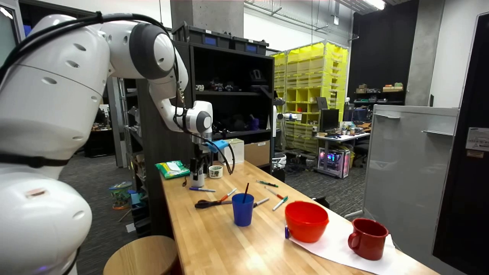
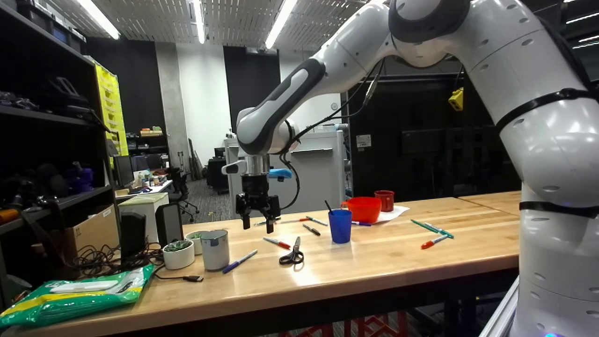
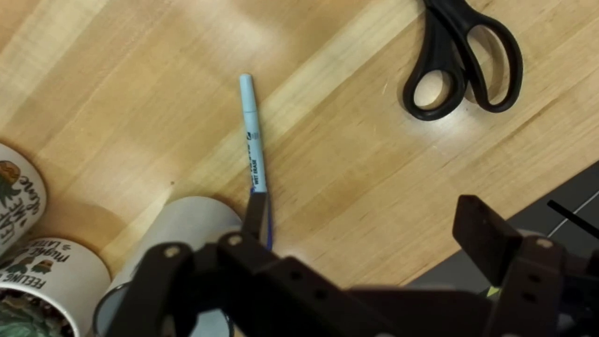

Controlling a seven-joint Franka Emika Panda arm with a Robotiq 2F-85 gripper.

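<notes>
My gripper (image 2: 258,227) stands open above the table, its two fingers well apart and nothing between them. Below it in the wrist view lies a blue marker (image 3: 253,135), its lower end partly hidden behind one finger (image 3: 255,215). A grey cylindrical cup (image 3: 185,230) is close by, partly covered by the gripper. Black-handled scissors (image 3: 466,62) lie at the upper right of the wrist view. Farther along the table, a blue cup (image 2: 340,226) holds a dark pen.
Two small potted succulents (image 2: 178,253) stand beside the grey cup, near a green packet (image 2: 78,297). Several loose markers are scattered about. A red bowl (image 1: 306,222) and red mug (image 1: 368,238) occupy the other end. The table's front middle (image 1: 206,243) is bare.
</notes>
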